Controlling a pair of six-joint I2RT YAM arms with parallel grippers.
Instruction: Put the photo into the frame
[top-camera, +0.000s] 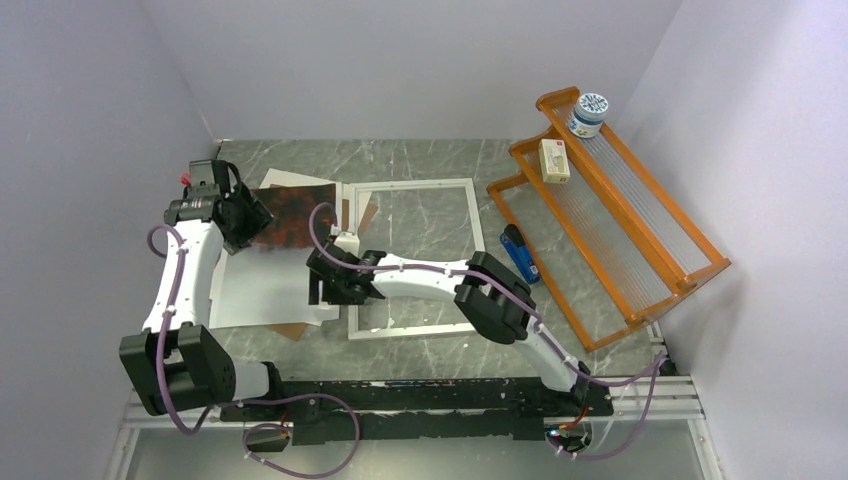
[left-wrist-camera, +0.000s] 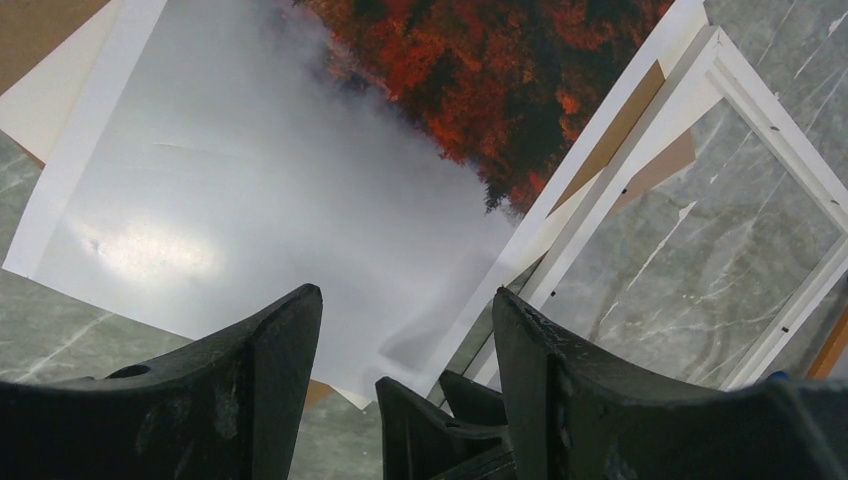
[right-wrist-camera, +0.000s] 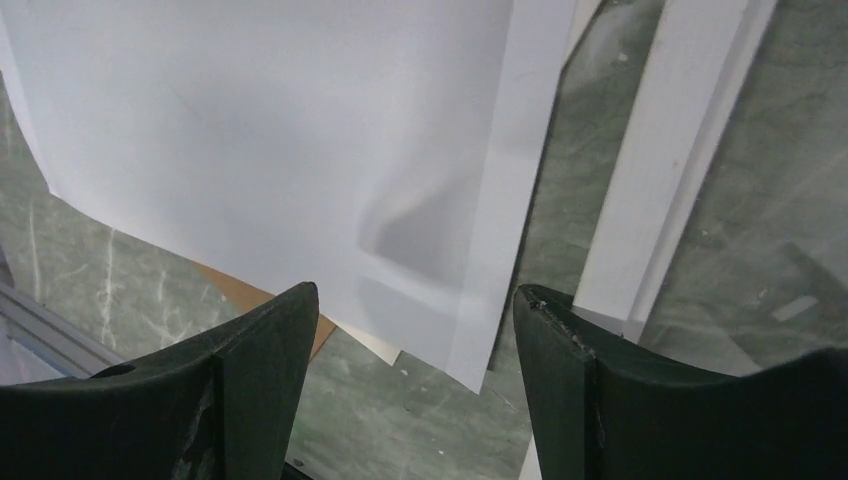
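The photo (top-camera: 270, 290), autumn-red trees above a pale misty part with a white border, lies flat left of the frame. Beside it the empty white frame (top-camera: 415, 185) rests on the table, its left bar close to the photo's right edge. My left gripper stands open above the photo's left side, nothing between its fingers. Over the photo's lower right corner is my right gripper, also open and empty; the right wrist view shows that corner and the frame's bar (right-wrist-camera: 650, 180). The right arm hides part of the frame in the top view.
Brown board (top-camera: 290, 330) and cream sheets (top-camera: 285, 178) stick out from under the photo. A blue-and-black tool (top-camera: 521, 254) lies right of the frame, near a wooden shelf (top-camera: 615, 225) bearing a box (top-camera: 554, 160) and a jar (top-camera: 588, 115). Bare table shows at the back.
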